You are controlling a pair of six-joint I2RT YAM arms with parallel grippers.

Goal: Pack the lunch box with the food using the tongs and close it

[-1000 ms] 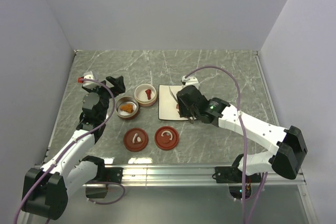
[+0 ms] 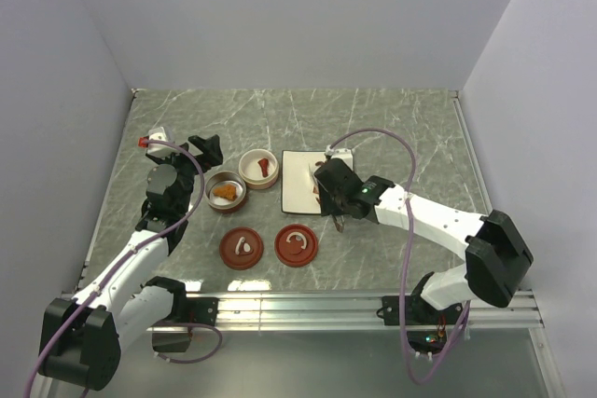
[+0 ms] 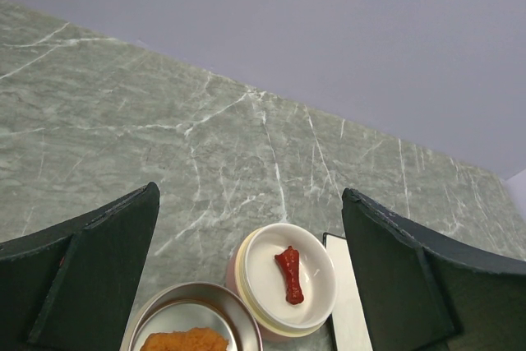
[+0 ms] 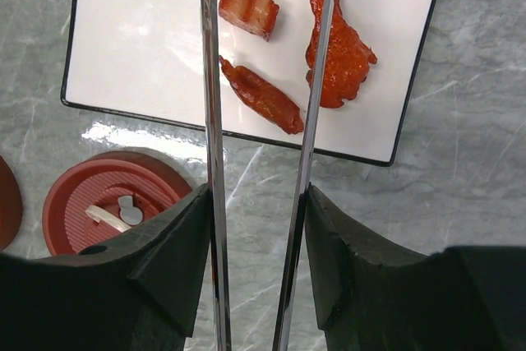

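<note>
My right gripper is open over the front of the white board (image 2: 297, 184), its fingers apart with the two metal arms of a pair of tongs (image 4: 215, 121) standing between them. Over the board reach the tong arms, beyond the view. Between and beside them lie a red sausage (image 4: 267, 101), a reddish meat cube (image 4: 249, 8) and a glazed meat piece (image 4: 343, 59). Nothing is between the fingers of my open left gripper, held at the back left. A cream bowl (image 3: 316, 256) contains a dark red sausage (image 3: 290, 275); a metal bowl (image 3: 246, 326) contains fried chicken (image 3: 197, 339).
Two round red-brown containers stand in front: the left container (image 2: 228, 251) has small pale pieces inside, the right container (image 2: 308, 254) a curved pale piece. Bare marble (image 2: 401, 118) stretches behind and right of the board. Purple cables hang along both arms.
The right arm has drawn a little inward, and its gripper has shifted slightly toward the front of the board. The left arm, bowls and containers look unmoved.
</note>
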